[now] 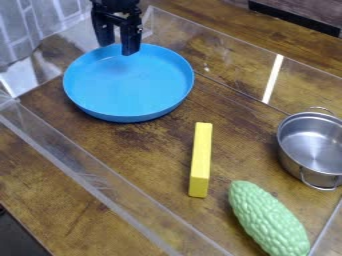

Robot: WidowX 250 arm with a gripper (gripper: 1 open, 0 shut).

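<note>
My black gripper [118, 32] is at the top left of the camera view, over the back rim of a blue round plate [127, 90]; its fingers are open. A yellow bar [201, 160] lies upright in the frame at lower centre. A green bumpy vegetable [269, 218] lies at the lower right, and a steel pot [311, 148] stands at the right edge.
The wooden surface [94, 190] is bounded by clear plastic walls along the lower left and the back. Bare wood lies between the plate, the yellow bar and the pot.
</note>
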